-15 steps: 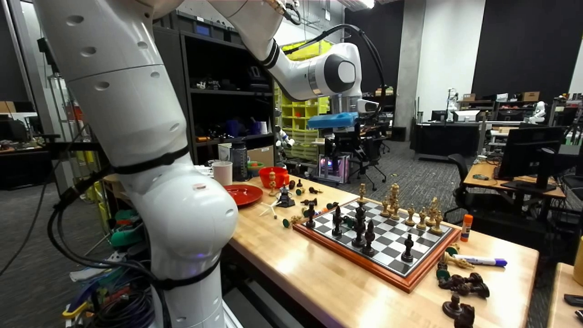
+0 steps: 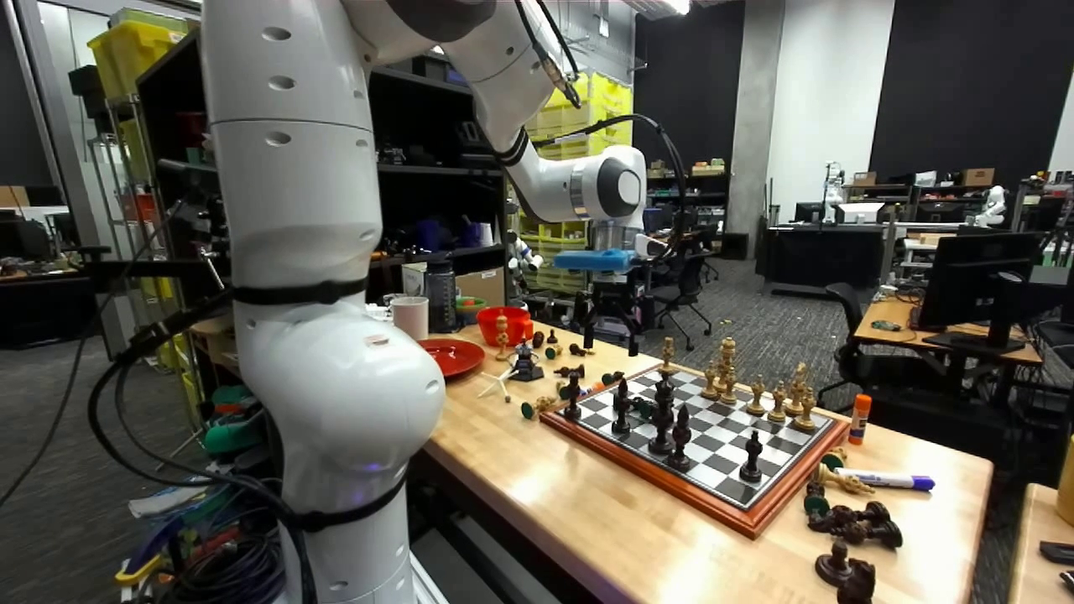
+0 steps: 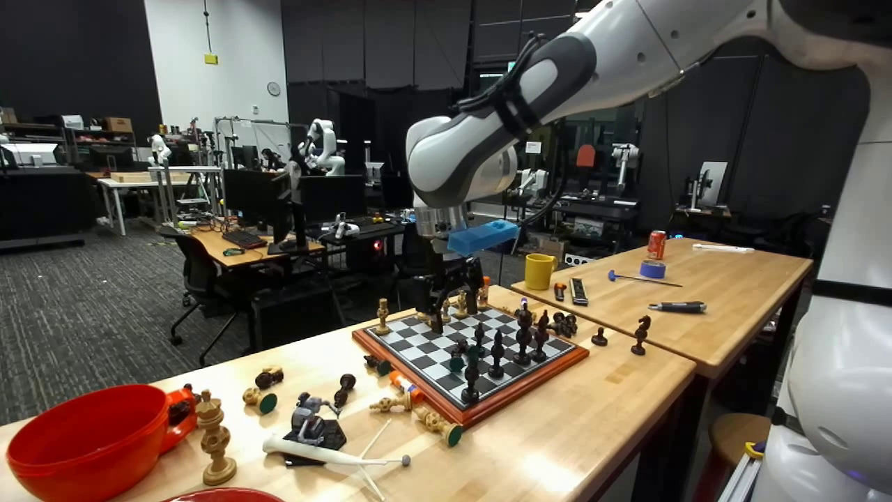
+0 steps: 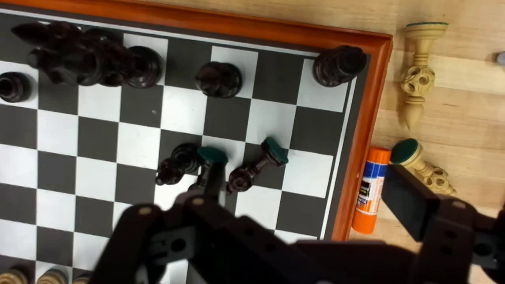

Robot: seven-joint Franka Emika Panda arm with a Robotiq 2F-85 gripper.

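Note:
My gripper [image 2: 611,344] hangs above the far left part of the chessboard [image 2: 659,487], its fingers apart and nothing between them. In the wrist view one finger [image 4: 216,182] overlaps a toppled dark piece with a green base, while the other finger [image 4: 409,201] lies over the table past the board's wooden rim. Near the first finger, another dark piece [image 4: 258,165] lies on its side on the squares. Upright dark pieces line one side of the board, among them a rook-like corner piece [image 4: 339,65]. Light pieces [image 2: 727,367] stand along the opposite side.
An orange glue stick [image 4: 370,190] lies against the board's rim, with toppled light pieces [image 4: 419,78] beside it. A red bowl [image 3: 92,443], a small figure [image 3: 311,422] and a white stick model [image 3: 334,454] occupy the table's end. The near table edge is mostly clear.
The arm has lowered the gripper and shifted it slightly to the left in exterior view 1. Pieces on the board look unmoved.

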